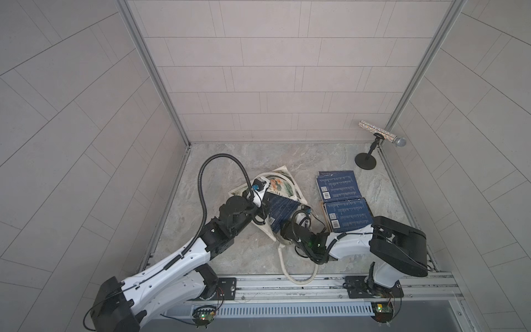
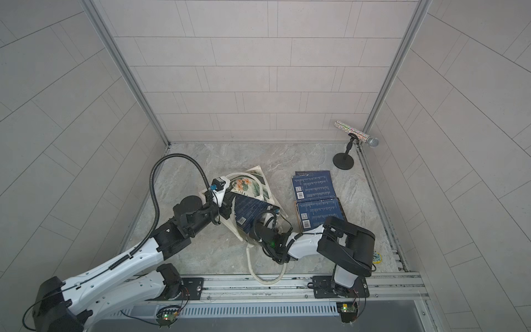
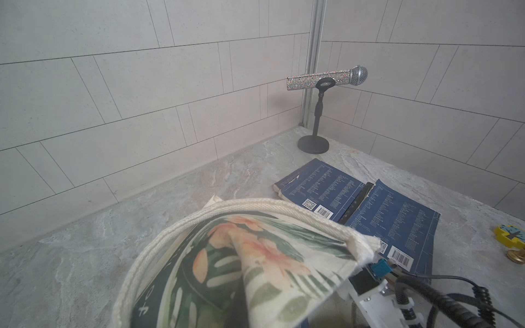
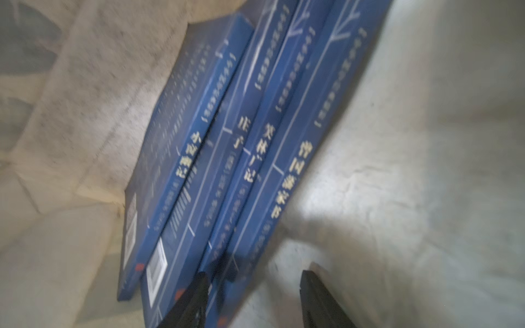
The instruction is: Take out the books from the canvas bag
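Observation:
The canvas bag with floral print lies mid-table, blue books at its opening. In the right wrist view several stacked books lie inside it, spines visible. My left gripper is at the bag's left side; its fingers are hidden in its wrist view by cloth or out of frame. My right gripper is open at the lower spines, a finger on either side of the lowest book's edge. Two groups of removed blue books lie right of the bag.
A microphone on a stand stands at the back right corner. A small yellow object lies at the right side. The back left of the table is clear; walls enclose the table.

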